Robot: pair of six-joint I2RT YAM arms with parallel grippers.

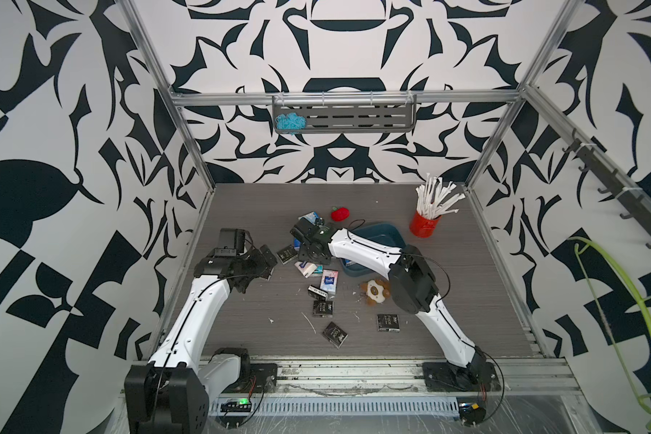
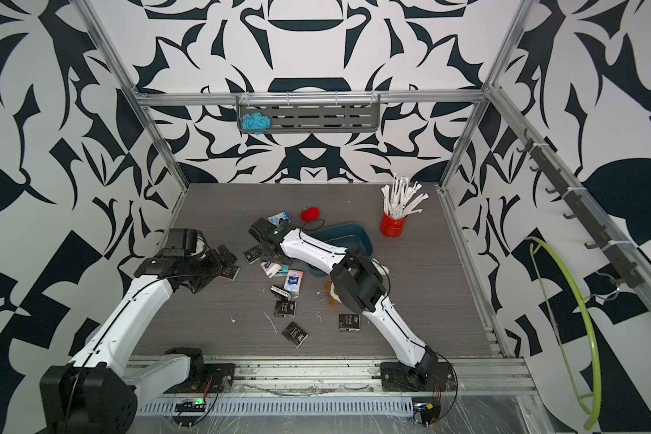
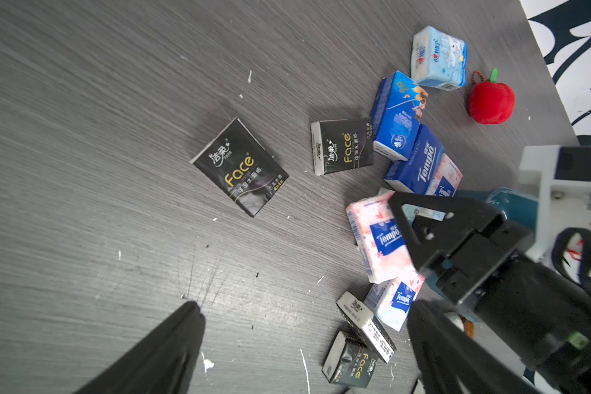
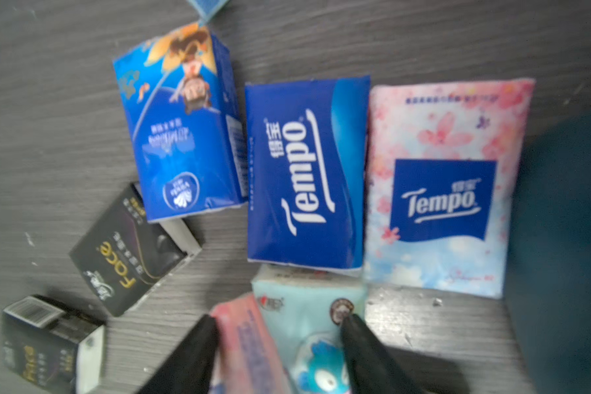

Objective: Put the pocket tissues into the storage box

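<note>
Pocket tissue packs cluster mid-table: a blue Tempo (image 4: 306, 170), a pink Tempo (image 4: 443, 190), a Vinda pack (image 4: 177, 131), a pale blue pack (image 4: 308, 302) and black Face packs (image 3: 239, 167). The teal storage box (image 1: 379, 235) stands right of them, partly behind my right arm. My right gripper hangs over the packs, fingertips part open around the edges of a pink pack and the pale blue one; whether it grips is unclear. My left gripper stands open at the table's left, above bare table and Face packs.
A red plush fruit (image 1: 339, 214) lies behind the box. A red cup of white sticks (image 1: 423, 224) stands back right. A brown-white plush (image 1: 375, 291) sits front of the box. The table's far left is fairly clear.
</note>
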